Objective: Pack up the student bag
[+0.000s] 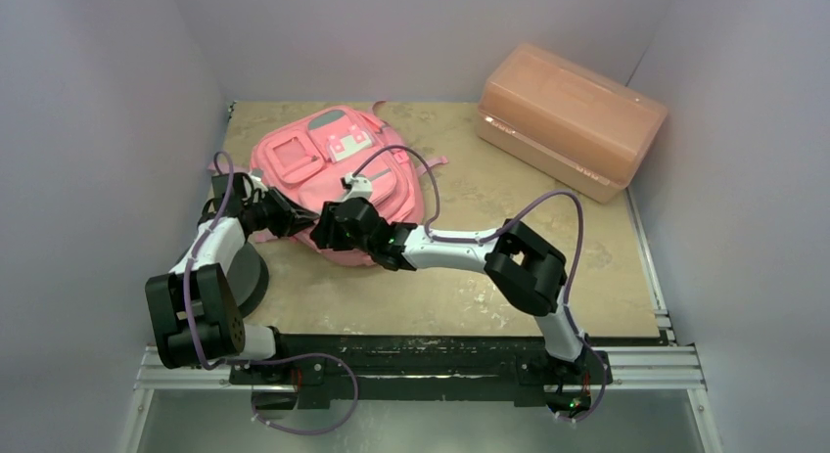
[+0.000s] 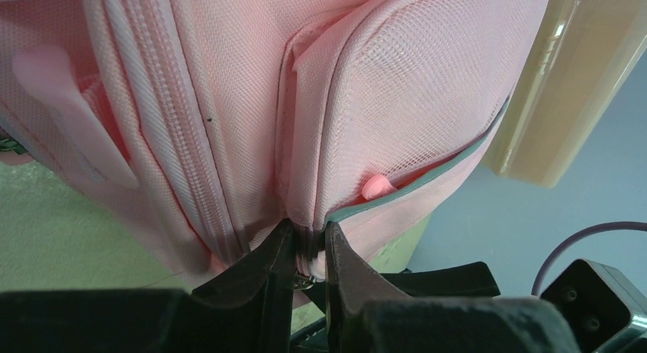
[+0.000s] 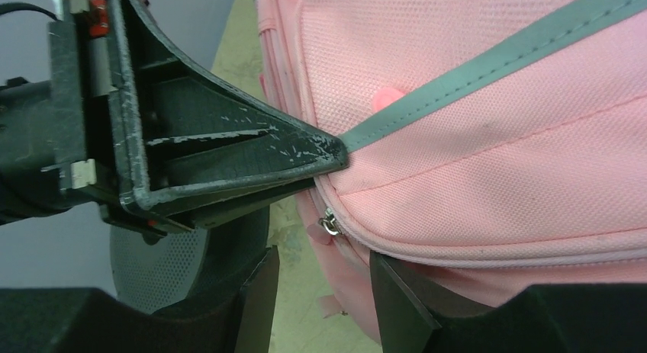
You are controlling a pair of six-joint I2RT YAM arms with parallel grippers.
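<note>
A pink school bag (image 1: 323, 184) lies on its back at the left of the table, its front pockets up. My left gripper has its fingers close together with a fold of pink fabric at the corner of a front pocket between them, beside the grey-green trim (image 3: 458, 90). Just to the right, my right gripper stands part open. Only background and a bit of bag show in its gap. A metal zipper slider (image 3: 329, 222) with a pink pull (image 3: 319, 232) hangs just beyond its fingertips, apart from them.
A closed, translucent orange box (image 1: 573, 115) stands at the back right. A dark grey round object (image 1: 250, 277) sits by the left arm. The table's middle and right front (image 1: 568, 267) are clear.
</note>
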